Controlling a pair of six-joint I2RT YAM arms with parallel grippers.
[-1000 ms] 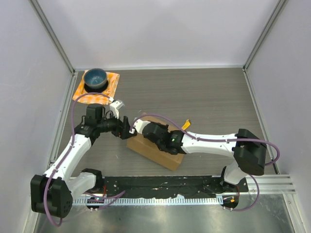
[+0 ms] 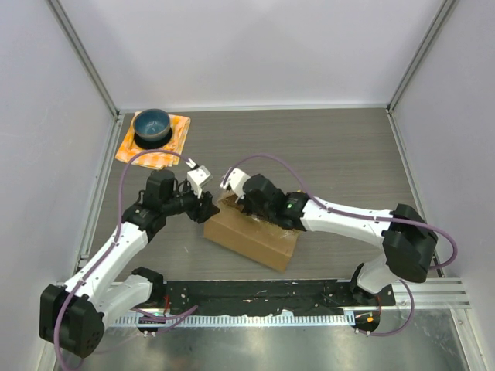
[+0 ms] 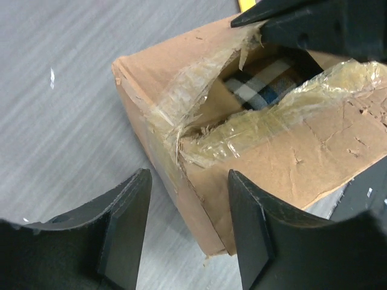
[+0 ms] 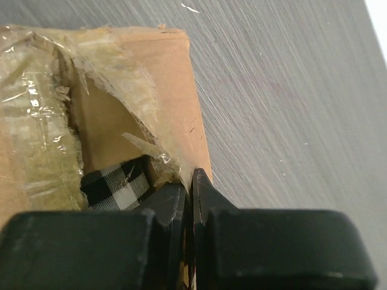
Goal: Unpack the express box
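The brown cardboard box (image 2: 251, 238) lies near the table's front, its taped top torn part open. Checked cloth (image 3: 260, 84) shows inside through the gap in the left wrist view, and black-and-white checked cloth (image 4: 121, 186) in the right wrist view. My right gripper is shut on the box's top edge, where torn tape (image 4: 142, 115) bunches at its fingertips. At the box's left corner, my left gripper is open, fingers apart, with the corner showing beyond and between them. No grip on the cardboard shows there.
A blue bowl (image 2: 152, 124) on a black base stands on an orange checked cloth (image 2: 179, 133) at the back left. A yellow piece (image 3: 246, 5) peeks out behind the box. The back and right of the table are otherwise clear.
My right gripper has shifted toward the back and slightly rightward, widening the view of the box's top opening. The left gripper has moved slightly right and down. The yellow piece is now hidden from the top view.
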